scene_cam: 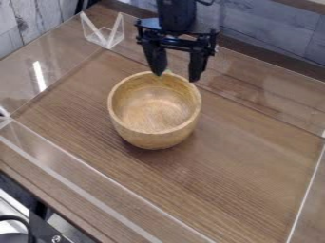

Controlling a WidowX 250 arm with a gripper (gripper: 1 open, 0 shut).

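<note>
A large round wooden bowl (152,112), empty, rests on the wooden table. Above its back rim hangs my black gripper (176,63), with its two fingers spread apart, one over the back left of the rim and one toward the back right. I see nothing held between them.
The table (241,180) is bare to the right and in front of the bowl. A pale wall runs along the back, and a clear bracket-like piece (26,121) stands at the left edge. A dark cable lies at the lower left corner.
</note>
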